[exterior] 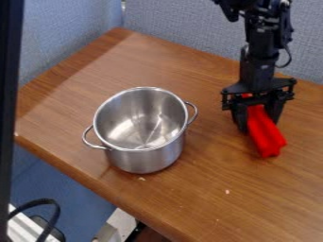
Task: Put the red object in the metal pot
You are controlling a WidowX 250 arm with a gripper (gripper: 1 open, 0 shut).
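Observation:
To the right of the pot, the red object [265, 132] is gripped at its upper end by my black gripper [259, 112], which is shut on it. Its lower end slants down and towards the front; whether it touches the table cannot be told. The gripper's fingers hide part of its top. The metal pot [106, 142], silver and empty, stands left of centre with a loop handle on each side. A clear gap separates the red object from the pot.
The brown wooden table [190, 198] is bare around the pot and in front of the red object. Grey-blue panels [195, 33] rise behind it. At the lower left, beyond the table edge, lie a black cable [38, 202] and some pale items.

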